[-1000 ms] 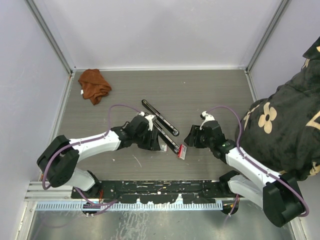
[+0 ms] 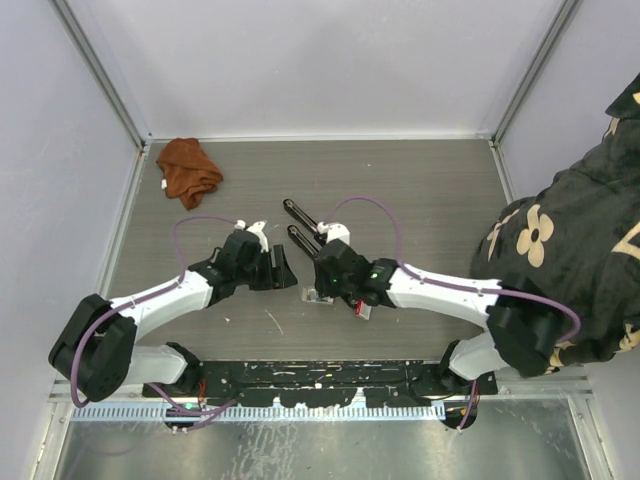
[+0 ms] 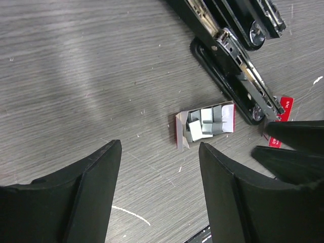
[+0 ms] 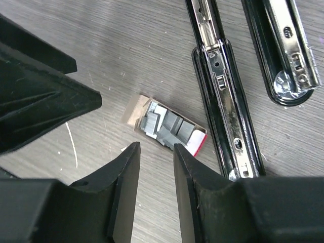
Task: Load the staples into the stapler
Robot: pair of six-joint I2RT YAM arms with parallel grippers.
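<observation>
An open box of staples (image 3: 208,122), with several staple pieces inside, lies on the table just left of the stapler's end. The stapler (image 4: 230,104) has its metal magazine exposed, and a second long black stapler part (image 4: 288,48) lies beside it. My left gripper is part open with nothing between its fingers, left of the box in the top view. Above the box, my right gripper stands part open and empty, its fingertips close to the box's near side in its wrist view. It hides part of both long pieces in the top view.
A red and white box (image 2: 362,310) lies right of the stapler's end. At the back left rests a brown cloth (image 2: 188,172). A dark floral fabric (image 2: 560,230) borders the right side. The rear right of the table is clear.
My right arm has swung left from beyond the red box to over the staple box. My left arm has drawn back left, away from the box and stapler.
</observation>
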